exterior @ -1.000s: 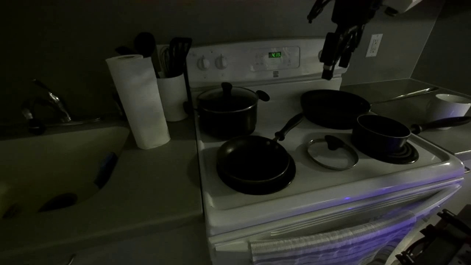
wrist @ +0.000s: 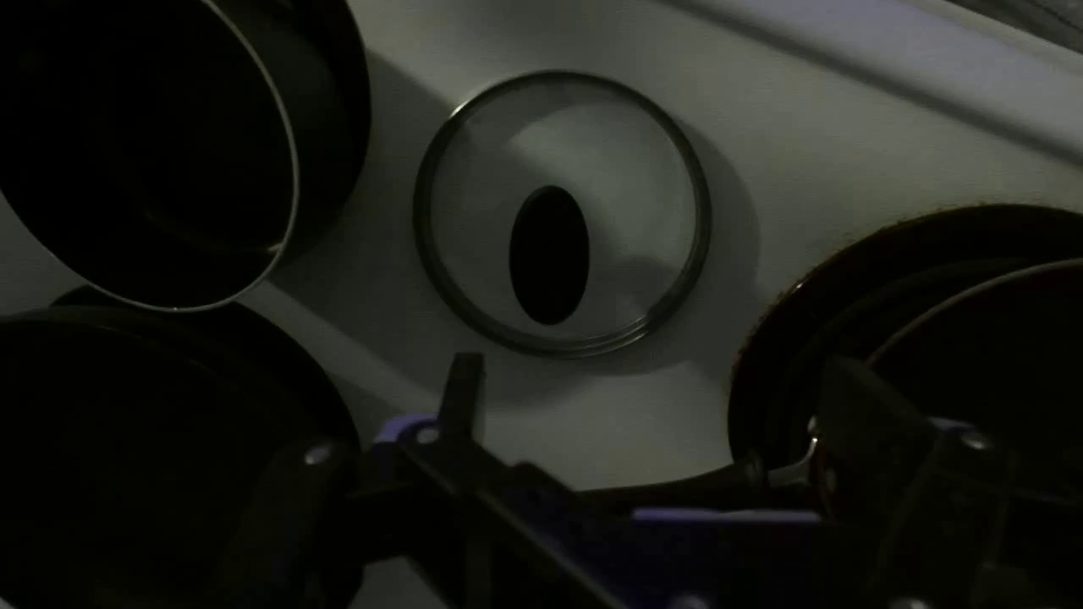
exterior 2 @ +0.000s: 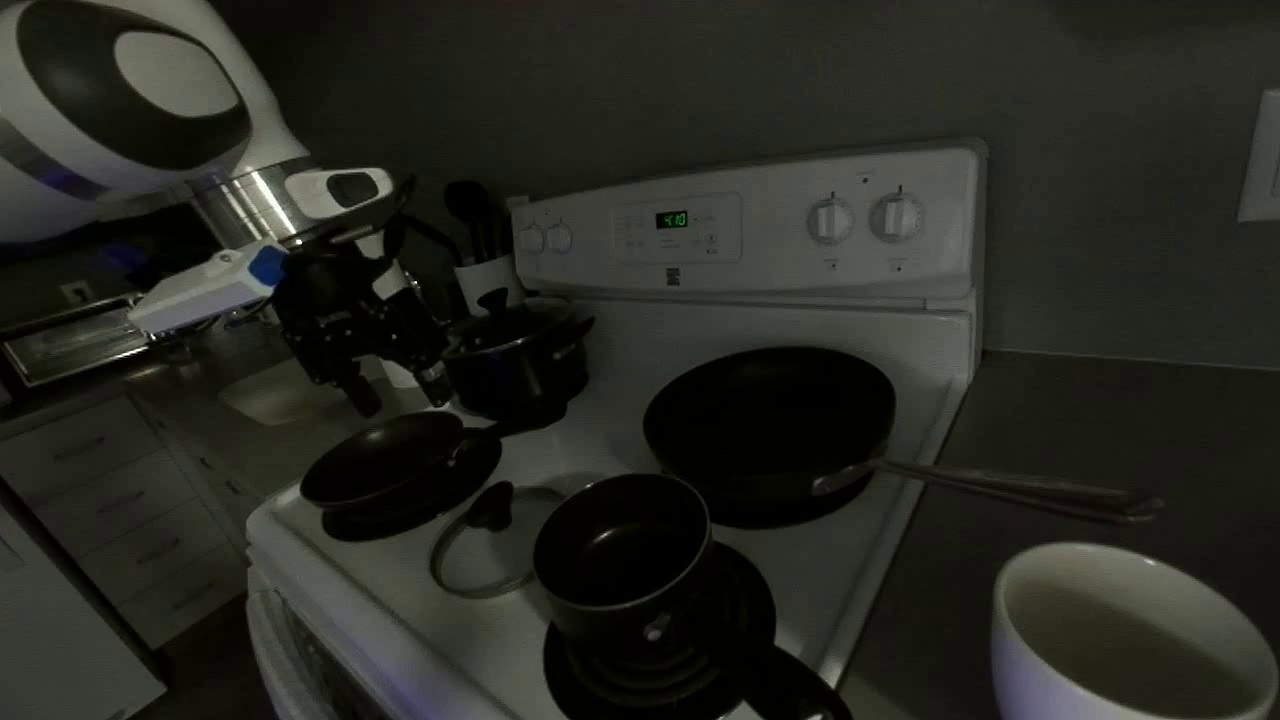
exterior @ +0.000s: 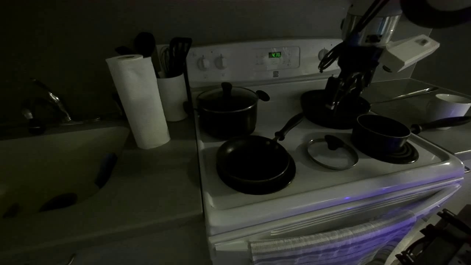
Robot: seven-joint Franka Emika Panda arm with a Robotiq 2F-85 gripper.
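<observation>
My gripper hangs open above the stove, with nothing between its fingers. In the wrist view a round glass lid with a dark oval knob lies flat on the white stove top, just beyond my fingertips. To one side of the lid stands a small dark saucepan, uncovered, on the front right burner. A dark frying pan rests on the front left burner, its handle pointing backward.
A lidded pot occupies the back left burner, and a large skillet the back right. Beside the stove are a white bowl, a paper towel roll and a utensil crock. The light is dim.
In exterior view 1 my gripper has come down from high over the back of the stove to a lower position in front of the large skillet. The cookware has not moved.
</observation>
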